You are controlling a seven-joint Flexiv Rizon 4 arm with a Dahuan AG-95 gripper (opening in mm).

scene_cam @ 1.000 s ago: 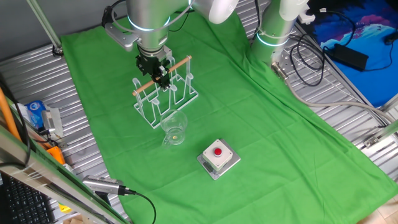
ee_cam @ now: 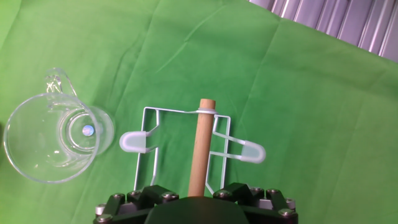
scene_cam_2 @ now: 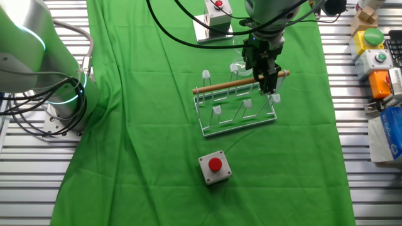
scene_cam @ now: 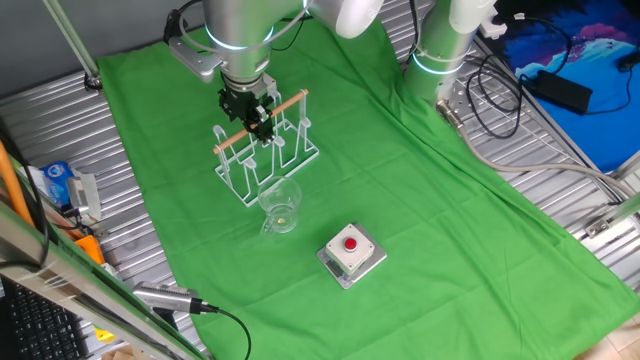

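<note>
A white wire rack [scene_cam: 232,182] with a wooden top bar [scene_cam: 290,103] stands on the green cloth. My gripper [scene_cam: 262,132] is right at that bar, pointing down nearer one end of the rack. From the wrist view, the wooden bar [ee_cam: 204,134] runs down between the black finger parts [ee_cam: 163,194], and the dark housing covers where the tips end. Whether the fingers clasp the bar does not show. A clear glass mug [ee_cam: 53,140] stands apart from the rack, its handle [ee_cam: 59,81] to one side; in exterior view 1 the glass mug [scene_cam: 281,205] is just in front of the rack.
A red button box on a metal plate [scene_cam: 350,246] sits in front of the mug. Another red button box [scene_cam_2: 215,167] lies on the rack's other side. Cables [scene_cam_2: 188,45] hang around the arm. Open cloth [scene_cam: 450,270] spreads to the right.
</note>
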